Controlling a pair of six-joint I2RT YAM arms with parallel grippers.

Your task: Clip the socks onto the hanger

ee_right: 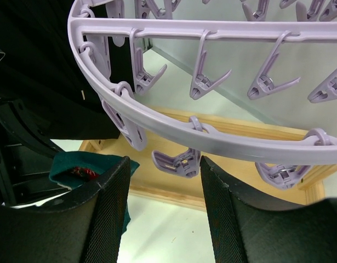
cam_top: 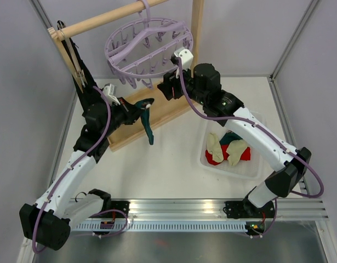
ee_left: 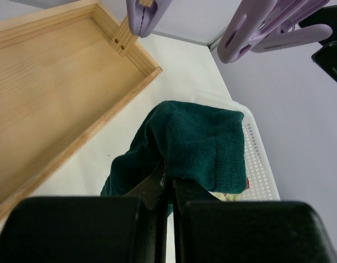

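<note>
A dark green sock (ee_left: 184,142) is pinched in my left gripper, which is shut on its cloth. From the top view this sock (cam_top: 147,123) hangs down below the hanger's left side. The round lilac hanger (cam_top: 149,52) with its many clips hangs from a wooden bar. My right gripper is open, its two fingers on either side of a lilac clip (ee_right: 182,163) under the hanger's rim. The clip appears between the fingertips, but whether they touch it cannot be told. In the right wrist view the green sock (ee_right: 80,164) shows at the lower left, apart from that clip.
A white basket (cam_top: 234,172) with red, cream and green socks stands at the right on the table. The wooden stand's base (cam_top: 124,134) lies below the hanger. Black cloth (cam_top: 83,76) hangs at the left. The front middle of the table is clear.
</note>
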